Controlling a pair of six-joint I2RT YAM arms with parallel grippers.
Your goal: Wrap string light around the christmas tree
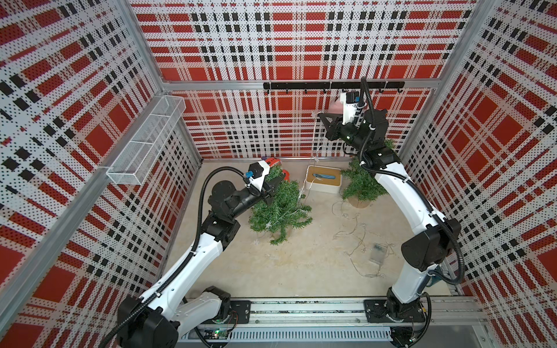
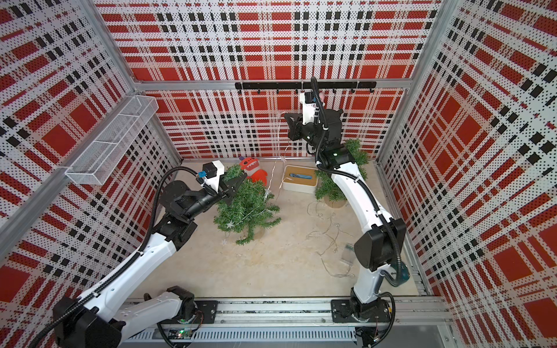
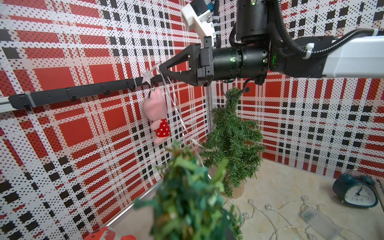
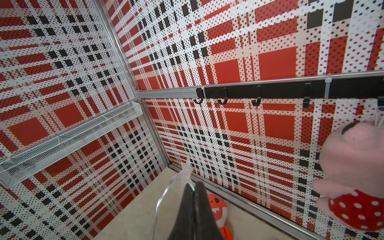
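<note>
The christmas tree (image 1: 281,211) stands left of centre; in the left wrist view its blurred top (image 3: 180,188) fills the lower middle. My left gripper (image 1: 272,185) is shut on the tree's top, its fingers largely hidden. String light (image 2: 268,191) runs from the tree up to my right gripper, high at the back. That gripper is shut with the thin wire at its tips, beside a clear star (image 3: 147,76). More wire and a battery box (image 1: 377,253) lie on the table at the right.
A second tree (image 3: 230,148) stands back right, beside a tray (image 1: 323,185). A pink plush toy (image 3: 156,116) hangs from the back rail; a red toy (image 2: 255,174) sits behind the tree. A clock (image 3: 356,191) is at the right. The front middle is clear.
</note>
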